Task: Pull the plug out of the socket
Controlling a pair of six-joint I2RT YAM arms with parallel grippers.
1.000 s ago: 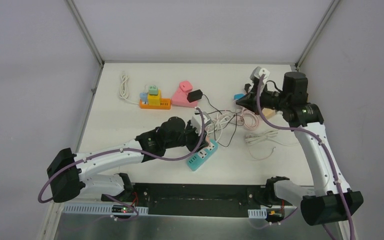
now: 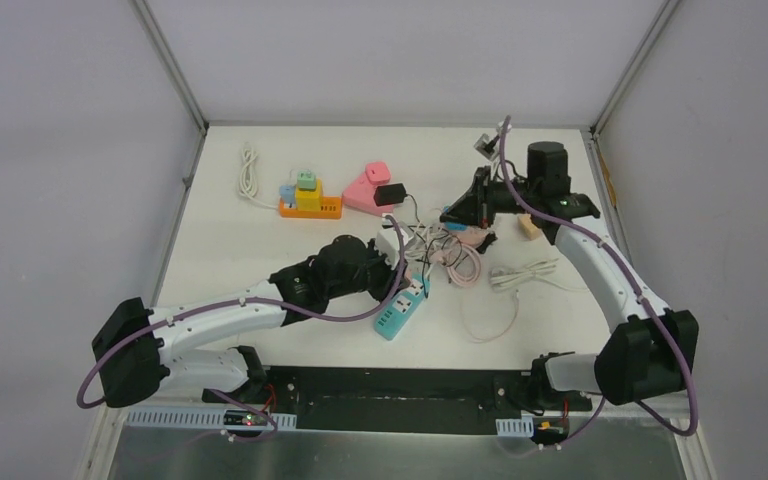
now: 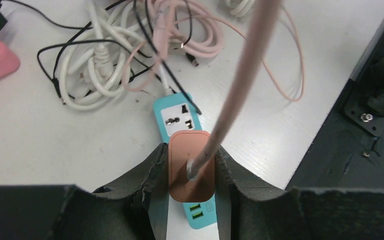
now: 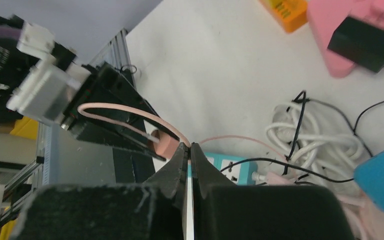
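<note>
In the left wrist view a pink plug (image 3: 180, 172) sits between the fingers of my left gripper, shut on it. The teal power strip (image 3: 173, 112) lies on the table behind the plug, which covers its middle; I cannot tell whether they touch. From the plug a thick pink cable (image 3: 250, 55) rises toward the camera. In the right wrist view this cable (image 4: 130, 109) loops over to my right gripper, whose fingertips are shut on it. The right gripper is up and to the right of the strip, over the tangled cables.
Tangled white cords (image 2: 422, 240) and coiled pink cable (image 2: 465, 265) lie beyond the strip. A black adapter (image 2: 391, 194) rests on a pink block (image 2: 363, 196). An orange strip (image 2: 310, 208) stands at the back left. The front left tabletop is clear.
My right arm came left and lower toward the cable tangle. The left gripper stays almost where it was over the strip.
</note>
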